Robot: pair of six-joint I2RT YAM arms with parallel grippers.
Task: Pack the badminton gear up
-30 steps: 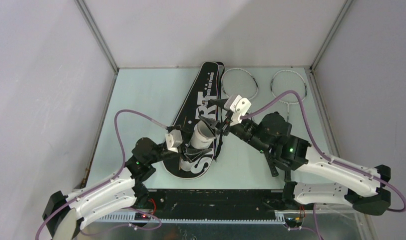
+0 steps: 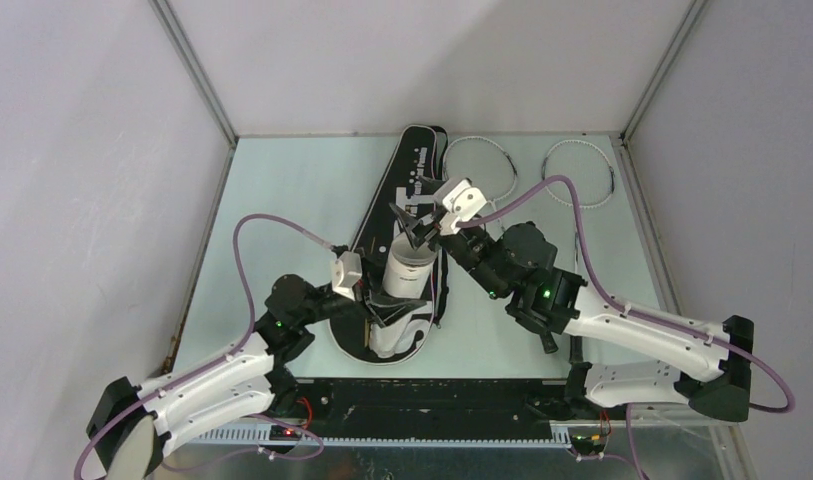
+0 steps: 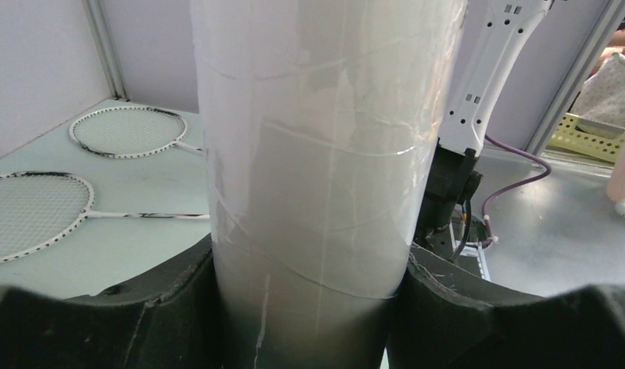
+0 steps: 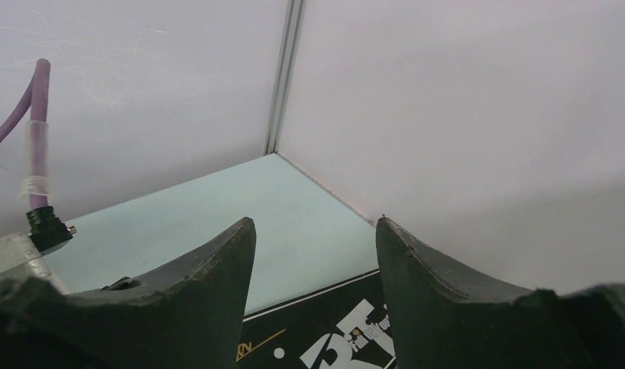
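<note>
A white shuttlecock tube [image 2: 408,270] [image 3: 324,154] stands over the black racket bag [image 2: 402,160] [image 4: 332,323], its top open. My left gripper [image 2: 377,295] is shut on the tube. Just above the tube's top is my right gripper [image 2: 410,218], fingers apart, with nothing between them. Two white rackets [image 2: 577,200] [image 3: 32,215] lie on the right side of the table, partly hidden by the right arm.
Bare table [image 2: 282,200] is clear to the left of the bag. White walls [image 2: 412,60] enclose the back and both sides. The black front edge [image 2: 432,405] runs below the table.
My right gripper has moved a little left and up, off the tube's rim, leaving more of the tube's top in view. The left gripper and tube have barely moved.
</note>
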